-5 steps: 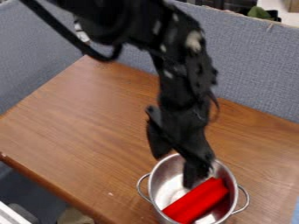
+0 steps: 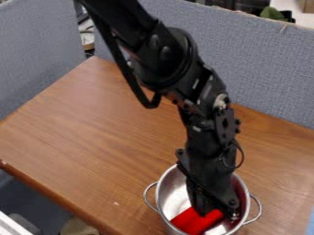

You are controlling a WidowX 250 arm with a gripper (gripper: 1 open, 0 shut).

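Note:
A silver two-handled pot [image 2: 167,188] stands at the front right of the wooden table. A red cylindrical object [image 2: 193,221] lies in it. My black gripper [image 2: 218,207] reaches down into the pot at the red object and appears shut on it, though its fingertips are partly hidden and hard to make out.
The bare wooden table [image 2: 86,128] is clear to the left and behind the pot. Grey padded panels [image 2: 252,60] border the back and left. The table's front edge runs along the lower left.
The arm has descended from above into the pot, and the gripper now covers more of the red object.

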